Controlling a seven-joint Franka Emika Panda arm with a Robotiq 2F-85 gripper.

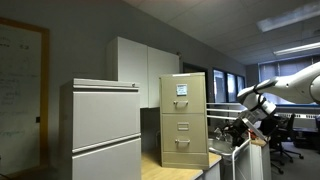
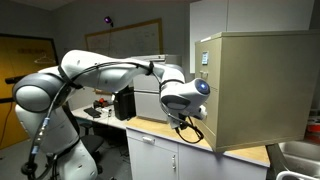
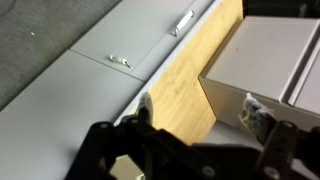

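Observation:
My gripper is open, with nothing between its widely spaced fingers in the wrist view. Below and beyond it run a wooden countertop (image 3: 190, 85) and pale cabinet fronts with metal handles (image 3: 183, 22). In exterior view 2 the arm (image 2: 185, 92) reaches over the front of the counter, the gripper close to the tall beige cabinet's left side. Exterior view 1 has the arm (image 1: 268, 105) at the right, beyond the beige filing cabinet (image 1: 184, 120).
A grey-white drawer cabinet (image 1: 105, 105) stands left of the beige one; white cupboards (image 1: 140, 70) hang behind. The bare countertop (image 2: 155, 127) lies between the cabinets in exterior view 2. A metal sink (image 2: 300, 157) sits at the far right.

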